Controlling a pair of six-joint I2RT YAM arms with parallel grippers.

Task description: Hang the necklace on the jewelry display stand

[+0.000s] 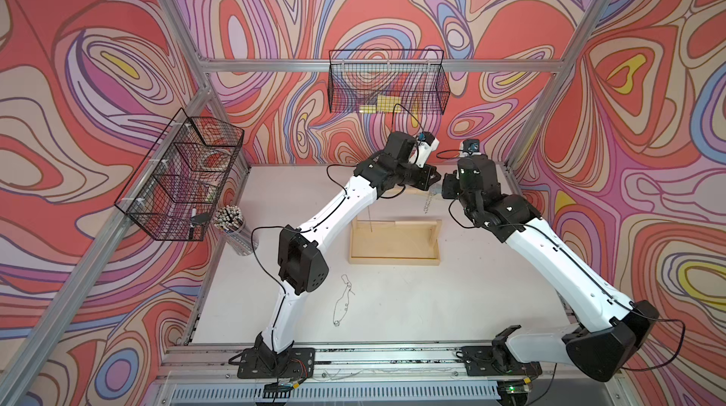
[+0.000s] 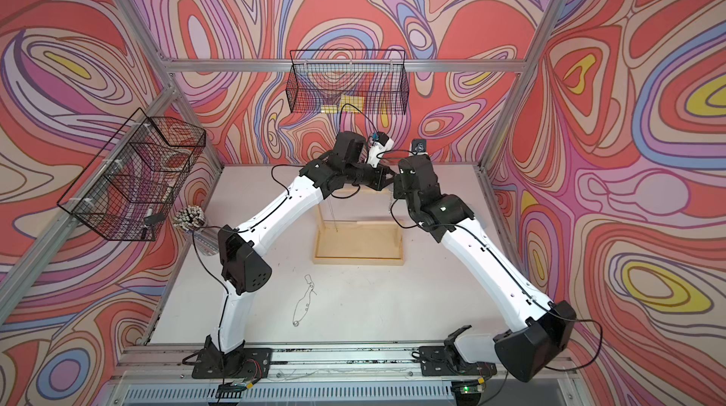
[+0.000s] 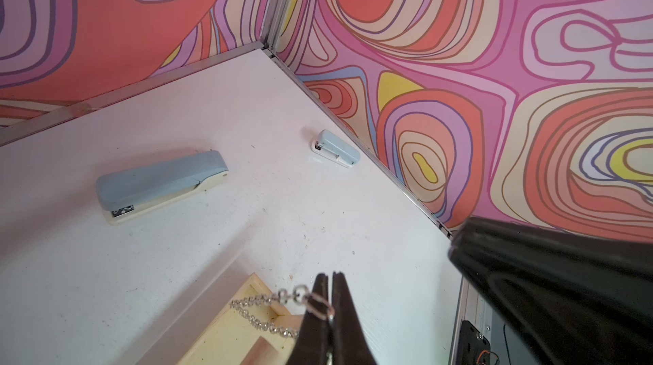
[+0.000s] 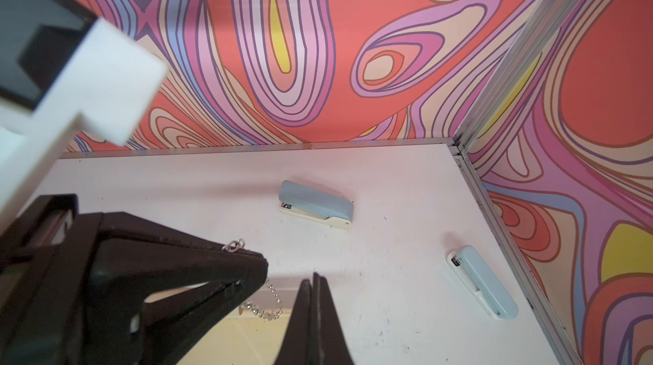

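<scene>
My left gripper is shut on a silver necklace [image 3: 262, 300], whose chain is at its fingertips and dangles beside them. In the right wrist view the chain [image 4: 277, 310] hangs from that gripper's tip. My right gripper is shut, nothing visible between its fingers, just right of my left one. Below both stands the light wooden display stand [image 1: 393, 261], a shallow box with uprights, partly hidden by the arms. Another necklace [image 1: 340, 304] lies on the table in front of it.
Two blue staplers [image 4: 314, 203] lie at the back right of the table [image 1: 522, 277]. A container of pale sticks [image 1: 230, 224] stands at the left. Wire baskets [image 1: 389, 88] hang at the back and left. The table front is mostly clear.
</scene>
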